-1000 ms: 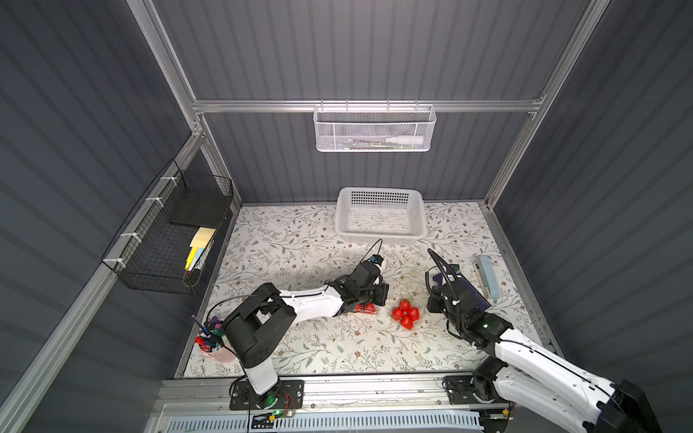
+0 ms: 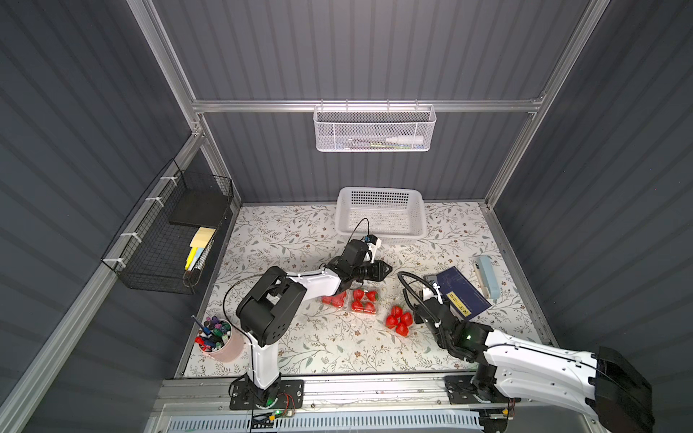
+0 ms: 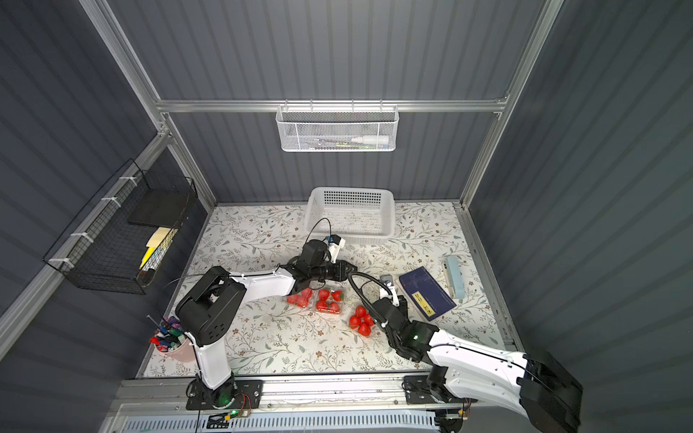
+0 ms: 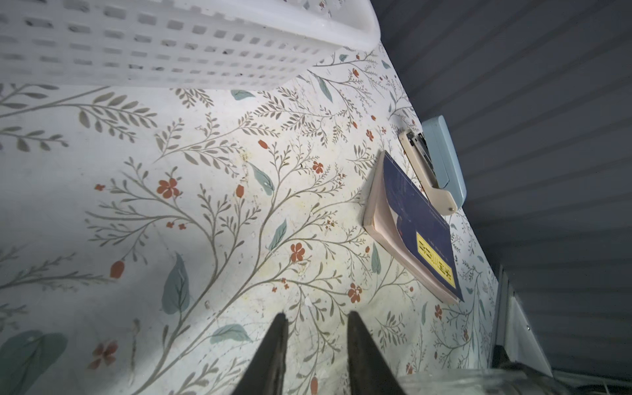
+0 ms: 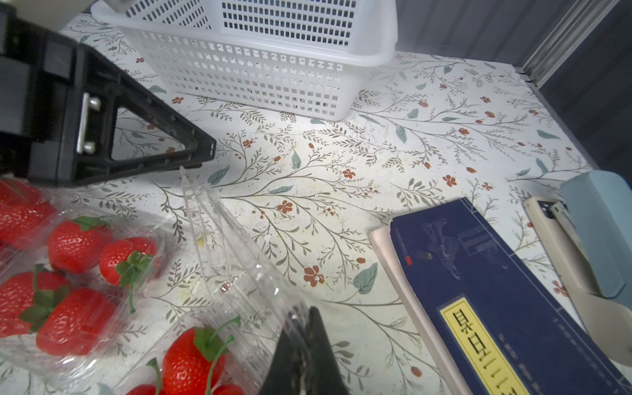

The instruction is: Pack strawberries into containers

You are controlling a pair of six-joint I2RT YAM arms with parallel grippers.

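In the top left view, strawberries (image 2: 398,321) sit in a clear container near the table's front. My right gripper is shut on the edge of its clear plastic lid (image 5: 247,256), which stands raised above the berries (image 5: 191,358) in the right wrist view. My left gripper is part open, nothing between its fingers; in the top left view it hovers behind and left of that container. One left finger (image 5: 164,158) comes close to the lid's upper corner; contact cannot be told. Two other packed containers stand left: a middle one (image 2: 364,301) and one partly under the left arm (image 2: 334,299).
An empty white basket (image 2: 381,232) stands at the back. A dark blue book (image 2: 462,292) and a light blue stapler-like item (image 2: 488,277) lie at the right. A pink pen cup (image 2: 229,348) is at the front left. Table between basket and containers is clear.
My right gripper has moved left, and the front container has shifted slightly left. My left gripper moved higher up the view, uncovering the middle container.
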